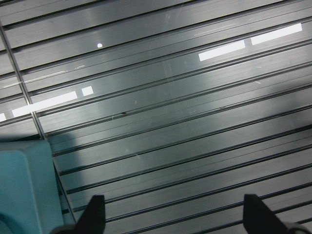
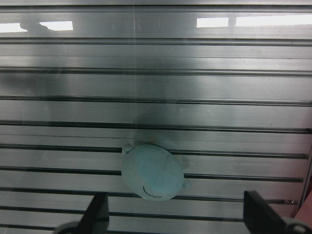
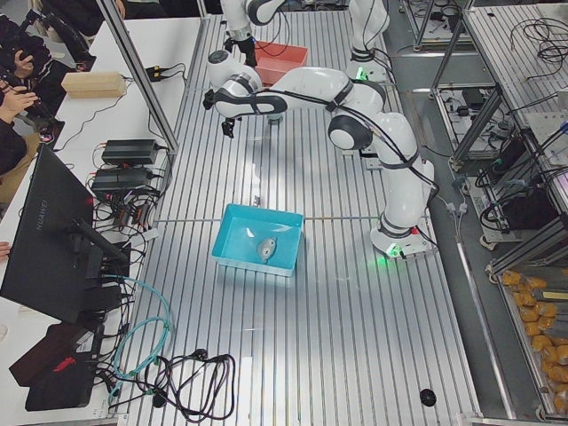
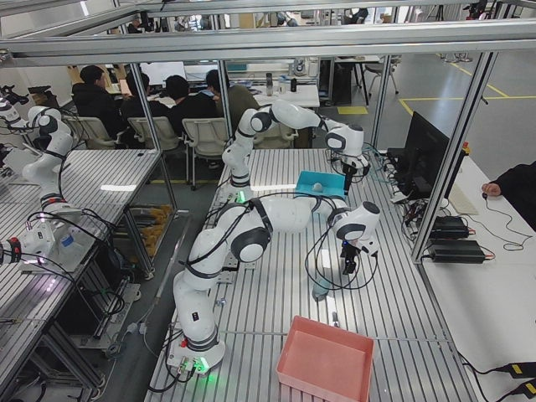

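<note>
In the right wrist view a pale blue-green plush toy [image 2: 152, 173] with a stitched smile lies on the slatted metal table, below and between the open fingers of my right gripper. My left gripper is open over bare slats, with the edge of the teal bin [image 1: 34, 180] at lower left in its view. In the left camera view that teal bin [image 3: 231, 259] holds a grey object [image 3: 266, 248]. The pink bin [image 4: 293, 360] stands near the far end in that view, in the foreground of the right camera view.
A monitor [image 3: 49, 231], power units [image 3: 129, 153] and coiled cables [image 3: 191, 390] line one side. A vertical frame post [image 3: 142, 89] stands beside the table. The middle of the table around the teal bin is largely clear.
</note>
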